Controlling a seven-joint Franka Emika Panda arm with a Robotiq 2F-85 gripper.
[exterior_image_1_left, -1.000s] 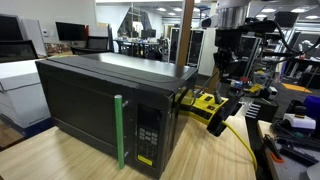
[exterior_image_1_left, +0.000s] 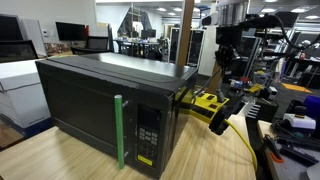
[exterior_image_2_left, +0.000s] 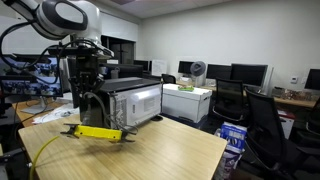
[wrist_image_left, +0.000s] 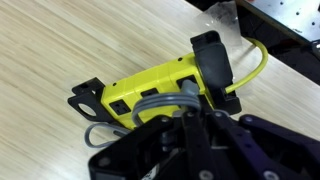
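A yellow power strip (wrist_image_left: 155, 90) with black end caps hangs just above the wooden table, its sockets facing up in the wrist view. It also shows beside the microwave in exterior view 2, as a yellow bar (exterior_image_2_left: 98, 132). Above it is my gripper, pointing down with its fingers closed around a grey cord (wrist_image_left: 165, 100) that loops over the strip. The cord's plug is hidden by the fingers, and I cannot tell whether it touches a socket. From the side, the gripper (exterior_image_2_left: 80, 98) stands close behind the strip, near the microwave's end.
A black microwave (exterior_image_1_left: 110, 105) with a green handle fills much of the table beside the strip. The strip's yellow cable (exterior_image_1_left: 242, 138) curves toward the table edge. A clear plastic piece (wrist_image_left: 225, 22) lies near the strip. Bare table (exterior_image_2_left: 180, 145) stretches to the right in exterior view 2.
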